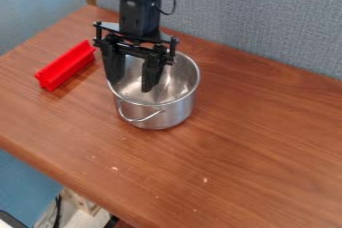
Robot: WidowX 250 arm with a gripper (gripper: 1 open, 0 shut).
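My black gripper point(134, 72) hangs straight down over a silver metal pot point(160, 107), its two fingers apart and reaching into the pot's mouth near the left side and middle. Nothing shows between the fingers; the pot's inside floor is partly hidden by them. A red bar-shaped object point(64, 66) lies on the wooden table to the left of the pot.
The wooden table point(241, 162) is clear to the right and in front of the pot. A textured grey wall point(267, 17) stands behind, and a blue surface point(27, 172) lies beyond the table's left edge.
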